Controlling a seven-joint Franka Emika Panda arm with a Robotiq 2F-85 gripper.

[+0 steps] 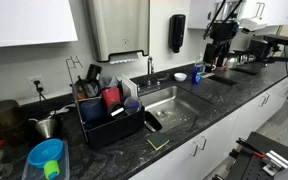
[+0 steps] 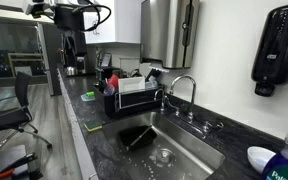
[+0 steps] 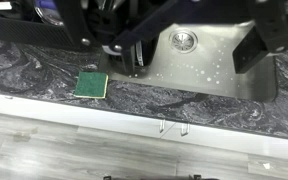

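Note:
A green and yellow sponge lies flat on the dark countertop, by the front edge of the sink, in the wrist view. It also shows as a small green and yellow patch, the sponge, in exterior view 1. My gripper is open, its dark fingers wide apart, with the sink basin and part of the dark pan-like item seen between them. High above the counter, the gripper hangs clear of every surface. The metal sink has a drain and holds a dark pan-like item at its left side; its exact kind is unclear.
A black dish rack with dishes stands left of the sink. Farther left are a round blue bowl with a green cup and a metal bowl. A faucet rises behind the basin. A white bowl and bottle sit to the right.

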